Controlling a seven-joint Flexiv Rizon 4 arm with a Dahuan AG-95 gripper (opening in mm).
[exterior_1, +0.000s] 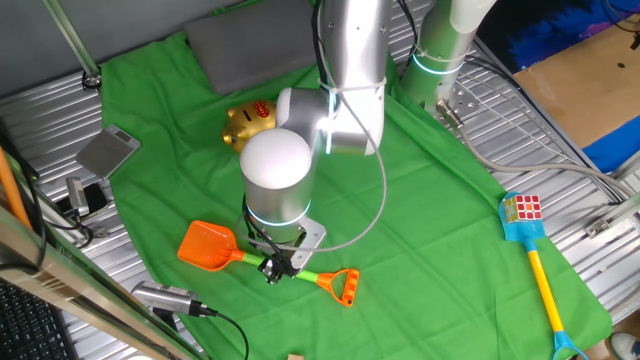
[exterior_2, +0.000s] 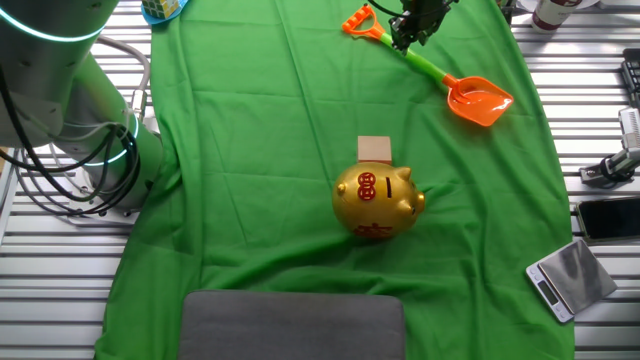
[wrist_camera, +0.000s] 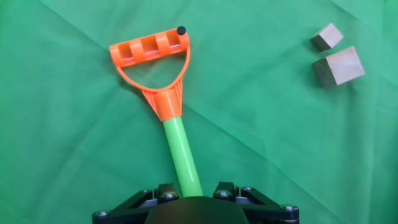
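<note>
A toy shovel with an orange scoop, green shaft and orange D-shaped handle lies flat on the green cloth. My gripper is over the shaft, its fingers standing apart on either side of it. Some space shows between the shaft and the right finger, so the fingers are open. How high the fingertips are above the shaft cannot be told. From the second exterior view, the gripper appears at the shaft near the handle end.
A gold piggy bank sits mid-cloth with a wooden block beside it. Two small blocks lie right of the handle in the wrist view. A blue-and-yellow shovel bears a puzzle cube. A scale lies partly on the cloth, across its edge.
</note>
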